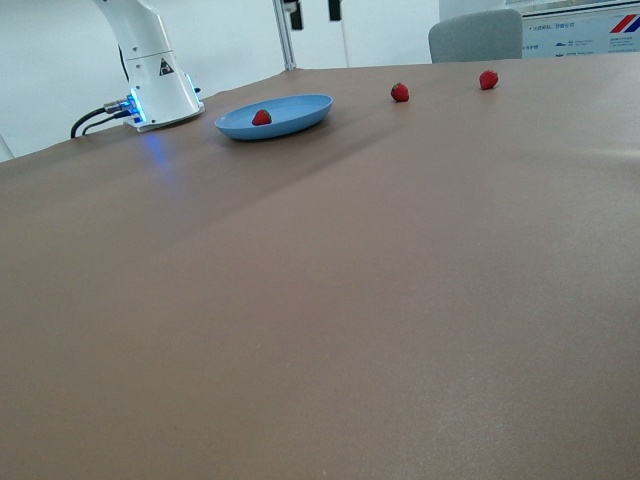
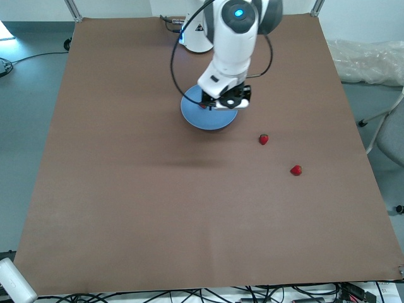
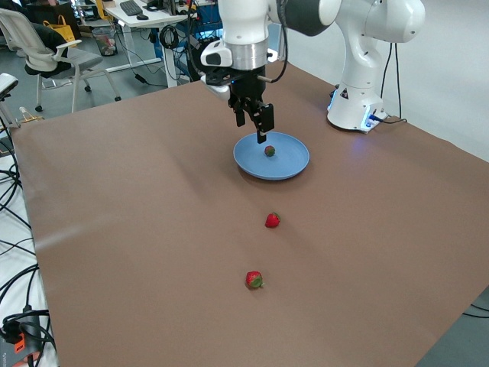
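Note:
My gripper (image 3: 257,126) hangs above the blue plate (image 3: 283,164) in the right view; whether its fingers are open I cannot tell. A strawberry (image 3: 270,151) rests on the plate, also seen as a red berry (image 1: 262,118) in the top view. Two more strawberries lie apart on the brown table: one (image 3: 272,220) nearer the plate, the other (image 3: 254,279) farther out. In the left view the arm's wrist covers much of the plate (image 2: 208,123).
The white robot base (image 3: 353,107) with cables stands beside the plate. Most of the brown table (image 2: 189,208) is clear. Cables and equipment line the table's outer edge.

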